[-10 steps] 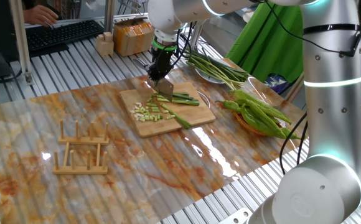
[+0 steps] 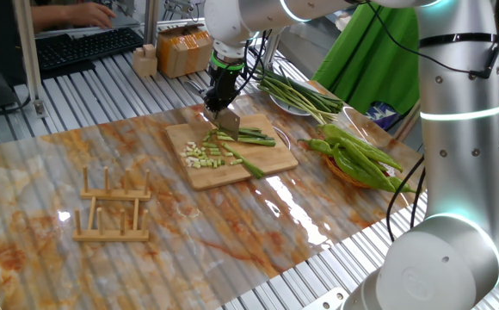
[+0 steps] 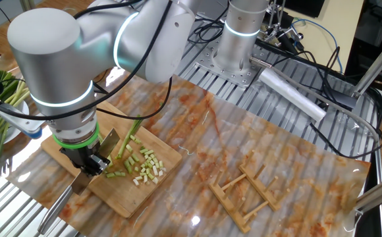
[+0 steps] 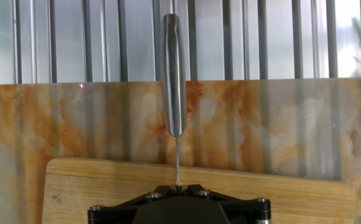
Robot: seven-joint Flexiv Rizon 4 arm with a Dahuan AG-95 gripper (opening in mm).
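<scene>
My gripper is shut on a metal knife [image 4: 174, 74] near where handle and blade meet. The silver handle reaches out past the table edge in the wrist view. In exterior view 1 the blade [image 2: 229, 122] stands upright over the wooden cutting board [image 2: 206, 178], at the green stalks [image 2: 254, 135]. Whether its edge touches the board cannot be told. Chopped green and white pieces [image 3: 151, 168] lie loose on the board beside the blade. Several uncut lengths rest there too, partly hidden behind the arm in exterior view 2.
A wooden peg rack [image 2: 113, 196] stands apart on the marbled tabletop. Green peppers [image 2: 357, 158] lie in a basket, and a plate of long green stalks [image 2: 299, 93] is behind the board. A cardboard box [image 2: 186, 50] sits at the back. Clear tabletop separates rack and board.
The arm, knife and vegetables look the same as before. Only the person's hand by the keyboard has shifted to the right.
</scene>
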